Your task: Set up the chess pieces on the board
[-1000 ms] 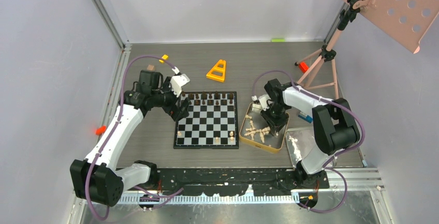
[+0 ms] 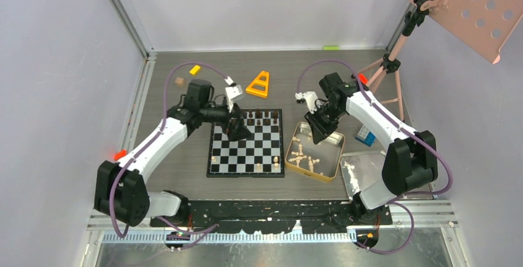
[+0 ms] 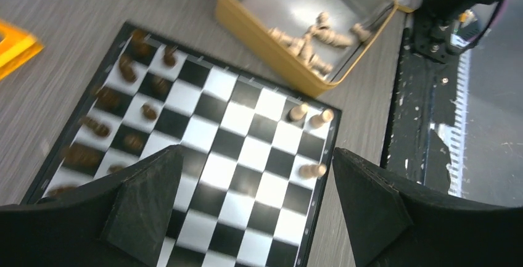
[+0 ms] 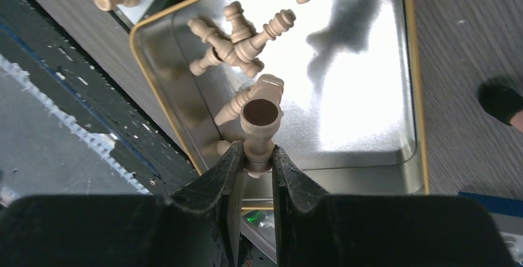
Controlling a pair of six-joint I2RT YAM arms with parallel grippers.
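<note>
The chessboard [image 2: 245,147] carries dark pieces along its far rows and a few light pieces [image 3: 312,171] near its edges. My left gripper [image 2: 238,130] hangs over the board, its fingers wide apart with nothing between them. My right gripper is shut on a light wooden chess piece [image 4: 260,119], held above the tan-rimmed metal box [image 4: 414,94]. Loose light pieces [image 4: 265,39] lie in that box, partly hidden under the held piece.
An orange triangular frame [image 2: 258,85] lies behind the board. A pink stand [image 2: 398,57] rises at the back right. A second metal tray [image 2: 364,174] sits right of the box.
My left gripper has moved right over the board. My right gripper has risen and shifted toward the back, up from among the pieces in the box.
</note>
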